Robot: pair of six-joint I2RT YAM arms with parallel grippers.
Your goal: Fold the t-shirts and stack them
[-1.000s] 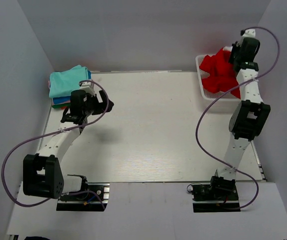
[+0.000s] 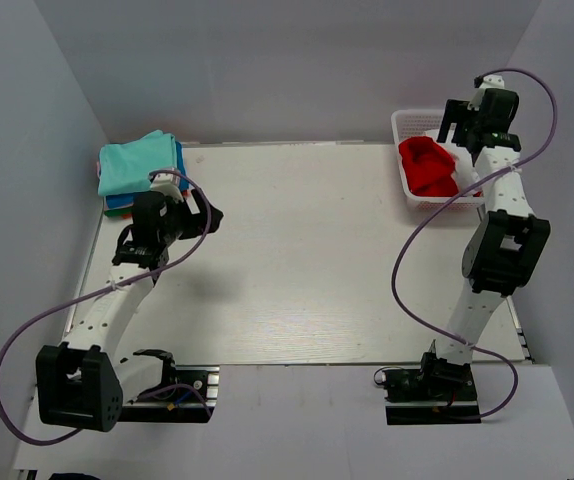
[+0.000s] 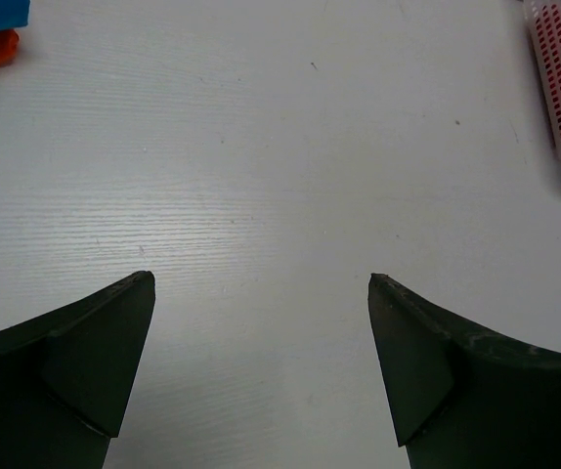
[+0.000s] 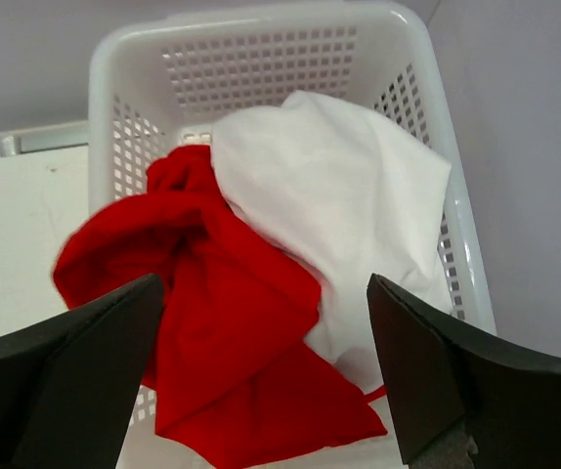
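In the white basket [image 2: 404, 118] at the back right lie a crumpled red shirt [image 4: 227, 322] and a white shirt [image 4: 324, 176], side by side and partly overlapping. My right gripper [image 2: 449, 122] hangs over the basket with its fingers apart; both shirts are below it and neither is clearly gripped. A folded stack stands at the back left: a turquoise shirt [image 2: 137, 165] on top, with blue, red and green edges under it. My left gripper [image 2: 207, 210] is open over bare table, to the right of and in front of that stack.
The middle of the white table [image 2: 292, 250] is empty. Walls close in behind the basket and on its right side. A purple cable [image 2: 399, 262] loops from the right arm over the table.
The red and white cloth, earlier raised from the basket at my right gripper, now lies down inside it. That gripper has come lower and left. The left arm has shifted slightly.
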